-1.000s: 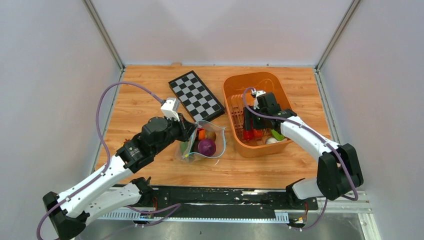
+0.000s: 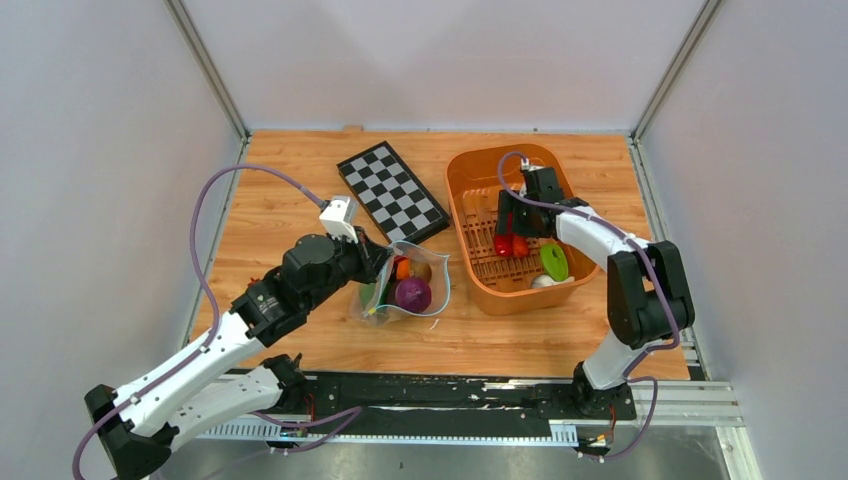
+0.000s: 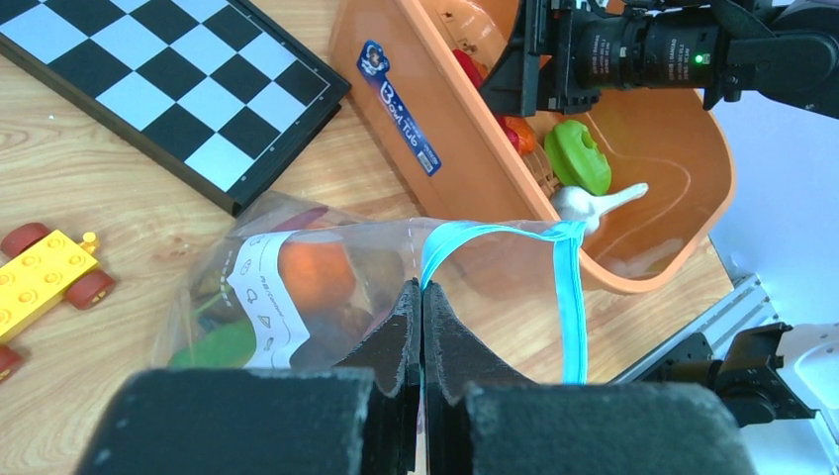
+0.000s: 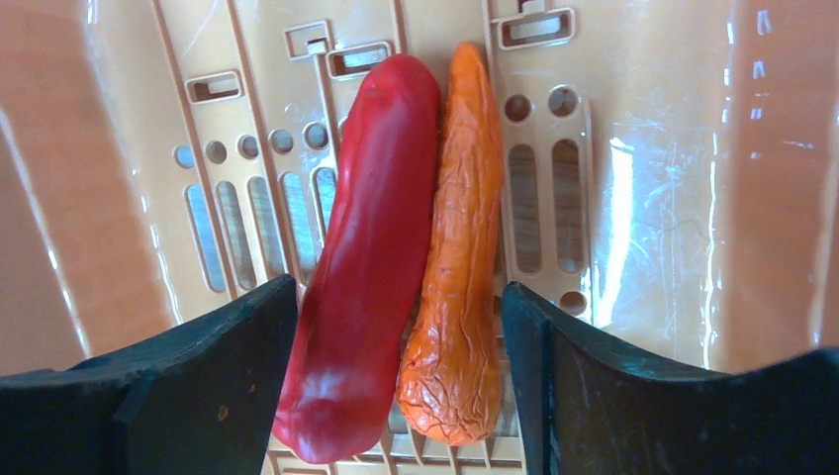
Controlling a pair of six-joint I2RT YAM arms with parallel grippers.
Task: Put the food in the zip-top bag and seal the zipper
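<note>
The clear zip top bag (image 2: pixel 371 305) lies mouth-up, with a purple onion (image 2: pixel 413 294) and orange food (image 3: pixel 315 272) among its contents. My left gripper is shut on the bag's rim, where the blue zip strip (image 3: pixel 574 307) runs to its fingertips. Inside the orange tub, my right gripper has its fingers apart, one on each side of a long red pepper (image 4: pixel 371 247) and an orange carrot (image 4: pixel 461 257) lying together. The left finger appears to meet the pepper; a slim gap shows beside the carrot.
The tub (image 2: pixel 460 215) also holds a green pepper (image 2: pixel 554 261) and a white bulb (image 3: pixel 584 205). Left of it lies a checkered board (image 2: pixel 393 190). A yellow toy block (image 3: pixel 40 282) sits beside the bag. Bare table (image 2: pixel 480 345) shows in front.
The right arm has swung inward and its gripper shifted toward the tub's back and slightly right. The visible pepper and carrot ends also appear further back. The left arm and bag stay still.
</note>
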